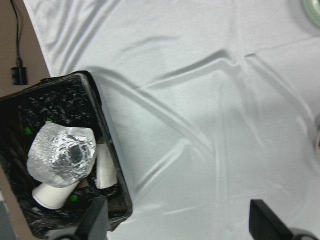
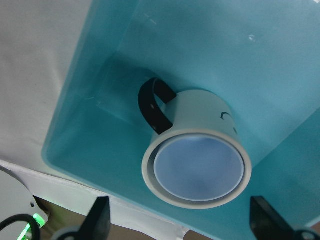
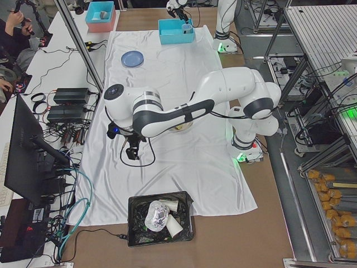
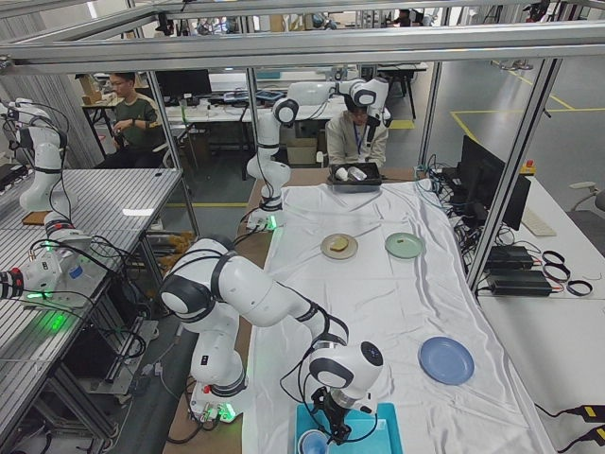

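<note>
My left gripper stands open above the white cloth, clear of the black lined bin, which holds crumpled foil and white cups. My right gripper is open over the blue basin, where a white mug with a black handle and pale blue inside stands upright. In the camera right view, a green plate, a beige plate with a yellow piece on it, and a blue plate rest on the cloth.
Monitor, black boxes and cables line one side of the cloth. A metal frame and a grey metal table flank the workspace. The middle of the cloth has free room around the plates.
</note>
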